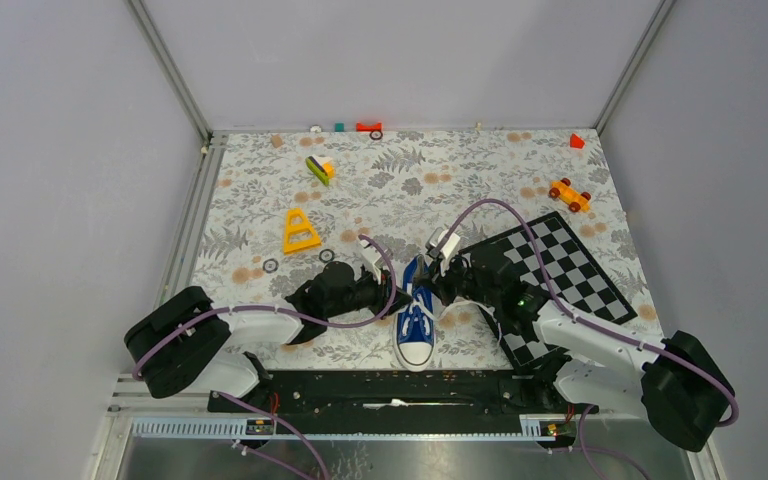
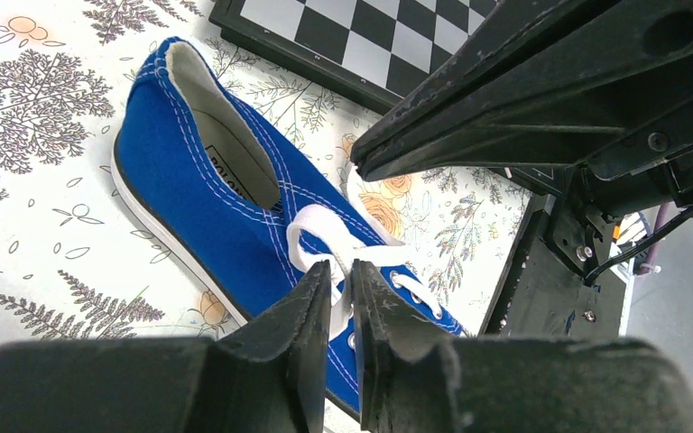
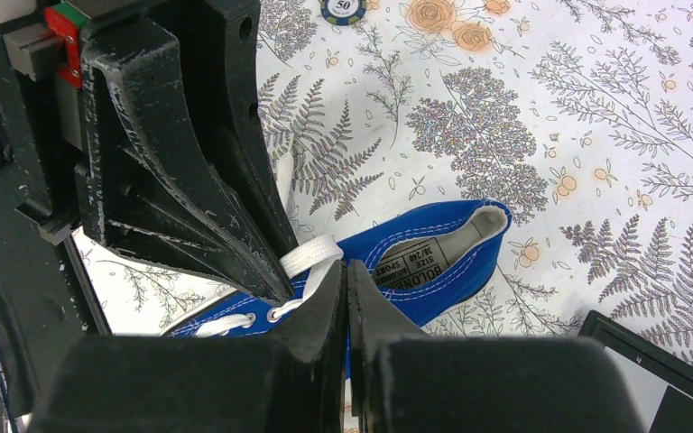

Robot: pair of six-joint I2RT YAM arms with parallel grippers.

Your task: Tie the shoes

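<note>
The blue sneaker (image 1: 415, 330) lies with its white toe cap toward the front edge. My left gripper is shut on a white lace, which stands up in a loop (image 2: 320, 221) above the tongue. In the right wrist view the left gripper's dark fingers (image 3: 253, 257) reach in from the left and pinch that lace loop (image 3: 316, 255). Beside the loop, over the shoe opening, my right gripper is shut with nothing showing between its fingertips. Another lace end (image 2: 372, 203) trails off the shoe's far side. The lower laces are partly hidden behind the left fingers.
A checkerboard (image 1: 560, 270) lies right of the shoe, beneath the right arm. A yellow triangle toy (image 1: 300, 230) and black rings lie to the left, with an orange toy car (image 1: 569, 195) at the back right. The table's back middle is mostly clear.
</note>
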